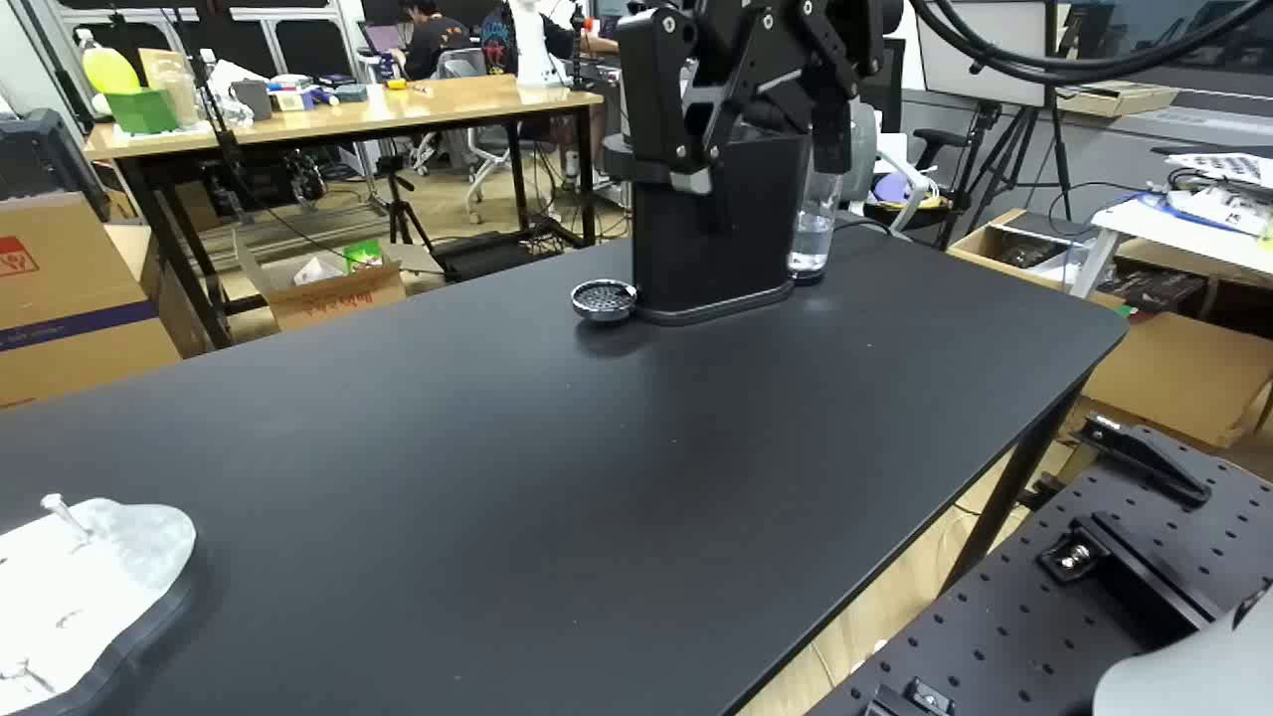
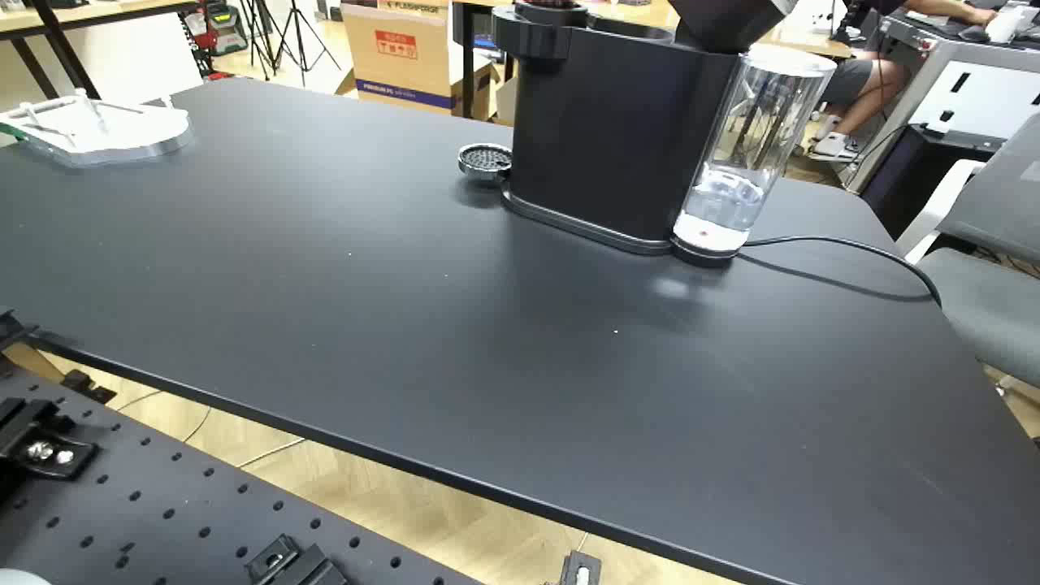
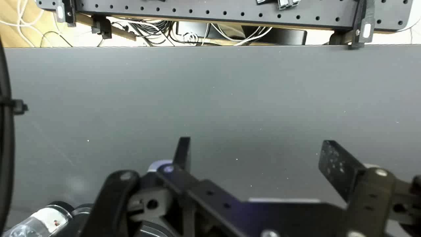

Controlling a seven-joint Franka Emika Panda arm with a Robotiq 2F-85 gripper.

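Observation:
In the wrist view my gripper is open, its fingers spread wide with only bare dark table seen beyond the gap. From exterior view 1 the gripper appears high, overlapping the upper part of a black coffee machine; whether they touch cannot be told. Attached to the machine's side is a clear water tank with some water in its bottom. A small round metal drip tray sits low at the machine's other end. The machine's top is largely hidden behind the arm in exterior view 1.
A white, irregular board with pegs lies at the far end of the black table. Much of the tabletop is bare. Beside the table's edge runs a perforated mounting plate with clamps. A black cable trails from behind the tank.

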